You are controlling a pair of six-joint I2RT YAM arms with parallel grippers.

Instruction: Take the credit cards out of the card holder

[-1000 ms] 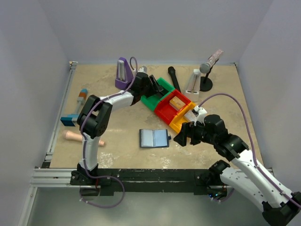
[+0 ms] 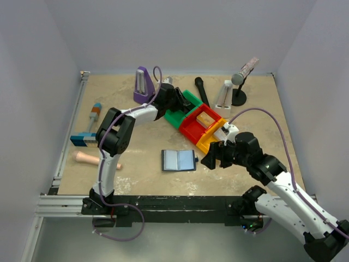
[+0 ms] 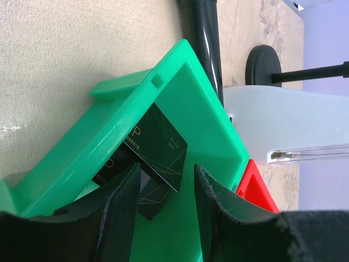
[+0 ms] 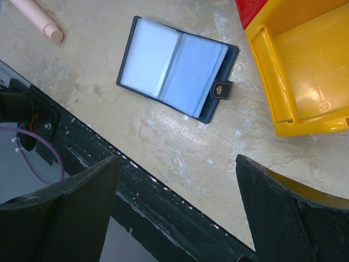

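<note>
Black cards (image 3: 158, 144) lie in the green bin (image 3: 215, 128), several overlapping and tilted. My left gripper is over them inside the bin, its fingers parted with nothing visibly held. In the top view the open card holder (image 2: 179, 160), with pale sleeves, lies on the table below the bins; the right wrist view shows it with a snap strap (image 4: 222, 89). My right gripper stands open near the yellow bin (image 4: 305, 65), empty.
A red bin (image 2: 191, 127) joins the green and yellow ones. A black microphone (image 2: 202, 88), purple metronome (image 2: 143, 87), paintbrush (image 2: 83, 140) and pale rod (image 2: 84, 157) lie around. The table around the card holder is clear.
My left arm has shifted slightly over the green bin since a second ago. The right arm is nearly still.
</note>
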